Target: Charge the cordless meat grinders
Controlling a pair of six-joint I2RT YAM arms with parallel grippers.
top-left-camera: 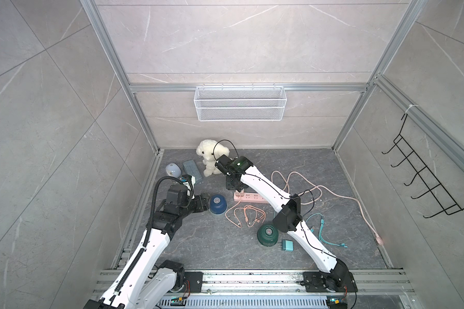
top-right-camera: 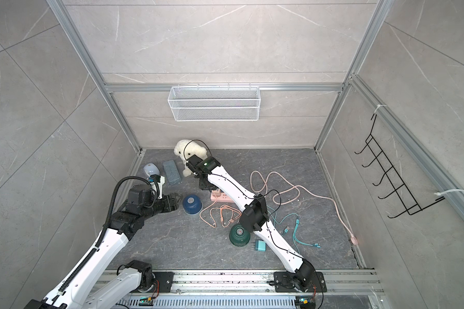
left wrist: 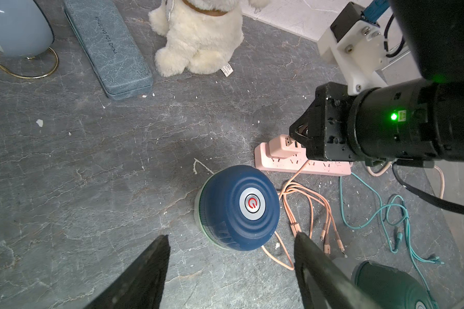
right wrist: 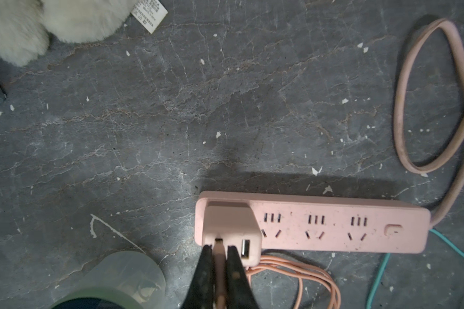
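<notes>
A blue meat grinder point(left wrist: 237, 208) with a power button stands in front of my left gripper, whose fingers are spread wide with nothing between them. A green grinder point(top-left-camera: 267, 234) stands nearer the front edge. One pink charging adapter point(right wrist: 232, 226) sits on the left end of the pink power strip point(right wrist: 314, 239). My right gripper is shut on the pink cable plug point(right wrist: 220, 267), right at one of the adapter's USB ports. Whether the plug is inside that port cannot be told. The rest of the pink cable point(left wrist: 314, 198) lies coiled by the strip.
A teal adapter point(top-left-camera: 287, 245) and teal cable point(top-left-camera: 321, 231) lie at the front right. Behind are a white plush toy point(left wrist: 201, 41), a grey-blue case point(left wrist: 108, 49) and a pale rounded object point(top-left-camera: 173, 170). Bare table surrounds the left arm's front.
</notes>
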